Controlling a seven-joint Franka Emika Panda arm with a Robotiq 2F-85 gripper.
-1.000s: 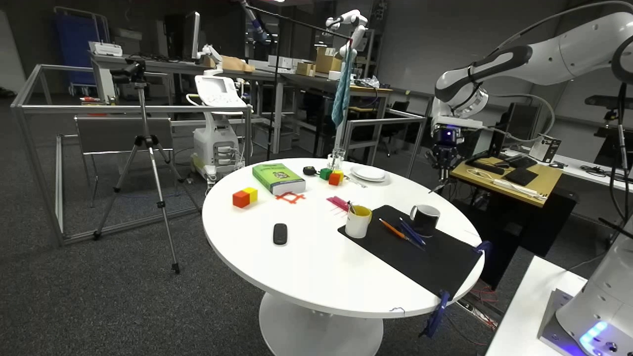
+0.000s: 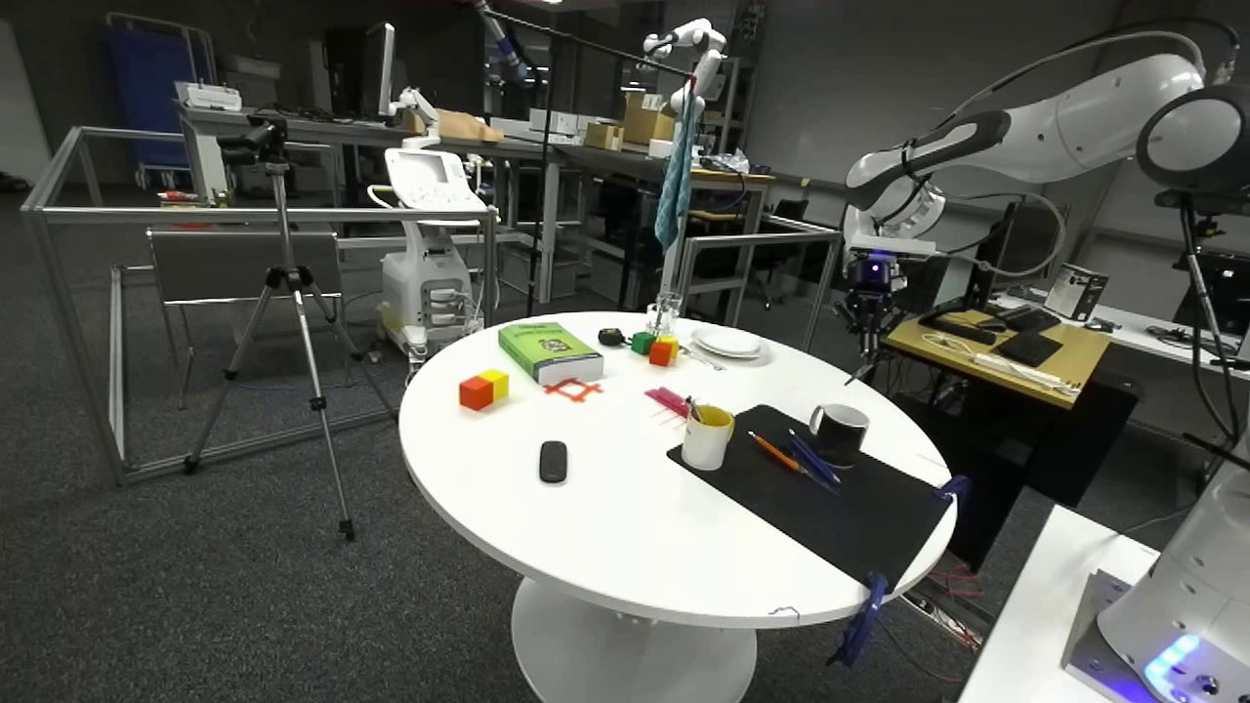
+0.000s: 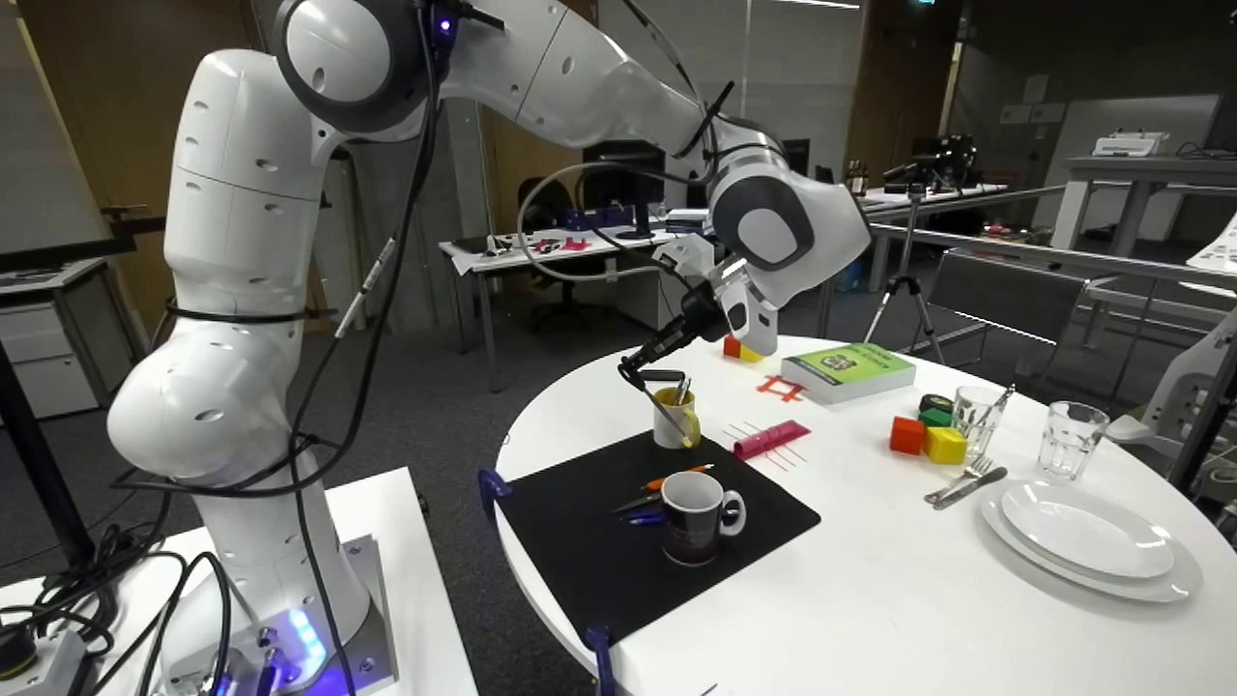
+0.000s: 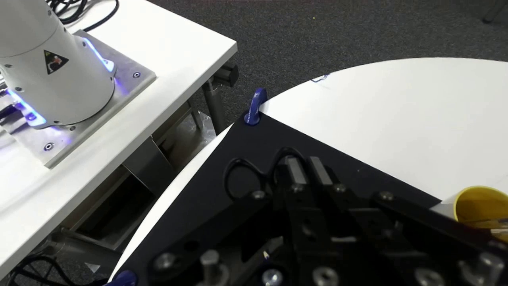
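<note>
A pair of black-handled scissors hangs in my gripper, its looped handles sticking out beside the fingertips in the wrist view. In exterior view 1, the gripper is up in the air beyond the dark mug, with a thin blade slanting below. Seen from exterior view 2, the scissors appear in front of the yellow-lined cup, which stands on the black mat with some sticks inside. The fingers are nearly closed around the scissors; exactly where they grip is partly hidden.
On the mat are a dark mug and several pens. A green book, coloured cubes, white plates, glasses and a black oblong object occupy the white table. Its front area is clear.
The arm has shifted a little to the left in exterior view 1, with the gripper turning slightly and the scissors still in it. Objects on the table have stayed put.
</note>
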